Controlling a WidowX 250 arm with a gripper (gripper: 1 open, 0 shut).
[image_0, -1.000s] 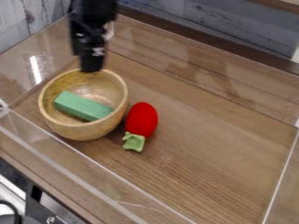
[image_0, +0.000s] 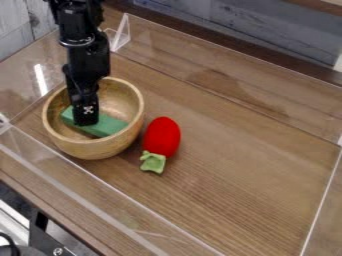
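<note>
My black gripper (image_0: 83, 104) reaches down from the top left into a tan bowl (image_0: 127, 146), its open fingers over the left part of a pale green block (image_0: 102, 126) lying in the bowl. Whether the fingertips touch the block I cannot tell.
A red object with a green top (image_0: 162, 137), like a toy strawberry, lies just right of the bowl. The wooden table (image_0: 241, 120) is clear on the right and at the back.
My gripper has come down and slightly left, from above the bowl at the back to inside it at the green block. The bowl and red object look unmoved.
</note>
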